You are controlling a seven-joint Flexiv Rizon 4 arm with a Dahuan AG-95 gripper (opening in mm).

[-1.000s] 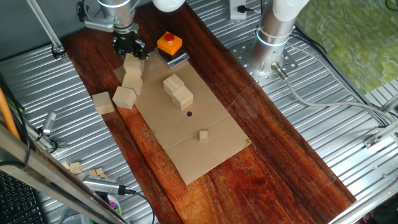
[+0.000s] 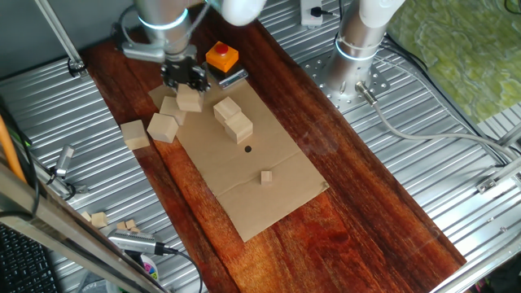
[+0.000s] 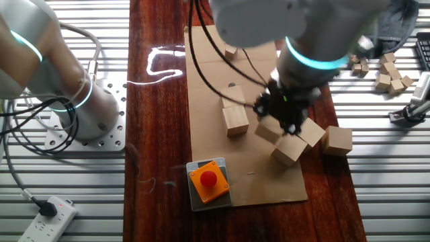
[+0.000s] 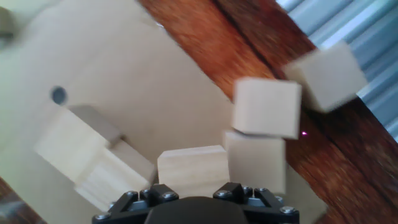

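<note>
My gripper (image 2: 186,82) is shut on a pale wooden block (image 2: 190,99), near the far end of the cardboard sheet (image 2: 244,191). In the wrist view the held block (image 4: 193,172) sits between the fingertips, and it also shows below the blurred gripper (image 3: 287,113) in exterior view 2. Close beside it are two wooden blocks, one on the cardboard (image 4: 256,160) and one adjoining it (image 4: 267,107). A further block (image 4: 329,76) lies by the table edge. Two touching blocks (image 2: 238,127) rest mid-sheet, to the other side of the held one.
An orange box with a red button (image 2: 221,55) stands beside the sheet's far end. A small cube (image 2: 266,177) lies on the cardboard near a dark round spot (image 2: 248,149). The near part of the sheet and the wooden table (image 2: 366,220) are otherwise clear.
Carrying the block, my gripper has moved right and slightly toward the near side in exterior view 1, away from the neighbouring blocks. The other blocks have stayed in place.
</note>
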